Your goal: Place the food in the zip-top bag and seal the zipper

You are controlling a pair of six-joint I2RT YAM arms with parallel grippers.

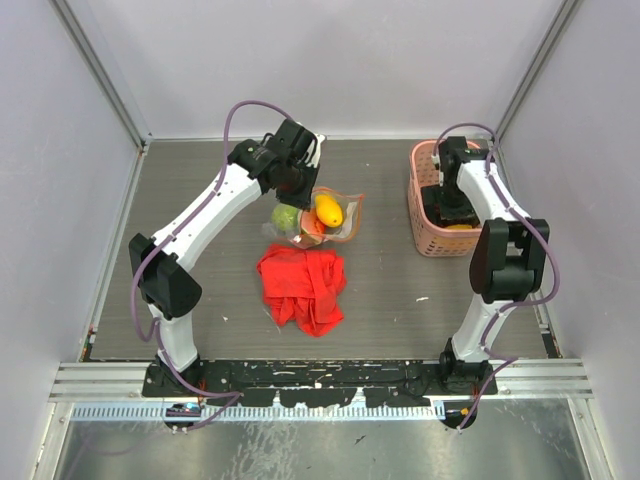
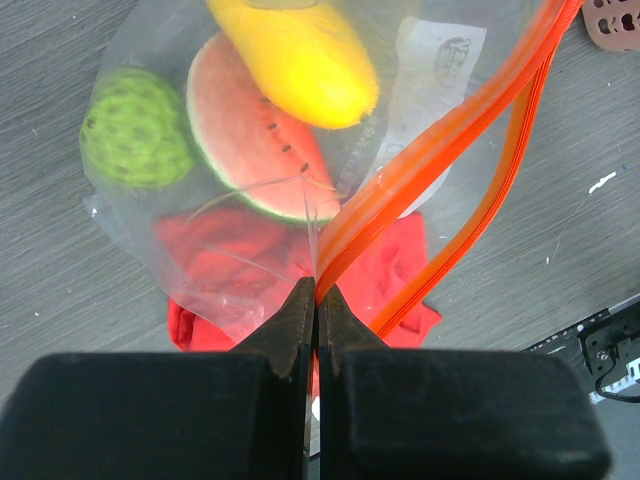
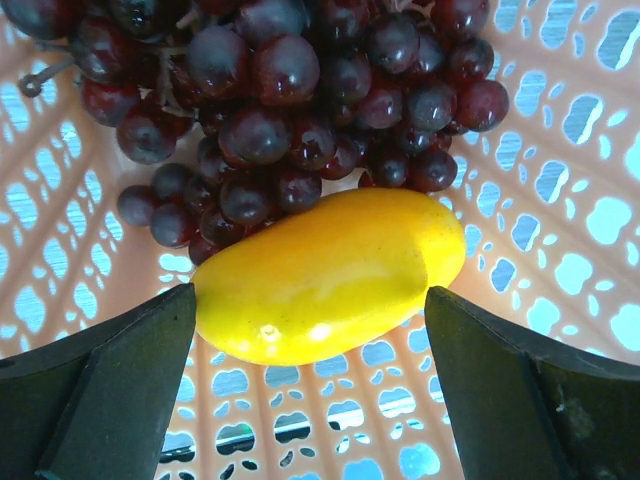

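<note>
My left gripper is shut on the orange zipper edge of the clear bag (image 2: 480, 205), which holds a yellow mango (image 2: 300, 60), a watermelon slice (image 2: 250, 140) and a green fruit (image 2: 135, 130). In the top view the bag sits mid-table under the left arm. My right gripper is open inside the pink basket (image 1: 435, 240), its fingers on either side of a yellow fruit (image 3: 325, 270). Dark grapes (image 3: 280, 110) lie above that fruit in the right wrist view.
A crumpled red cloth (image 1: 300, 285) lies in front of the bag. The table (image 1: 390, 300) is clear between the cloth and the basket, and along the back left.
</note>
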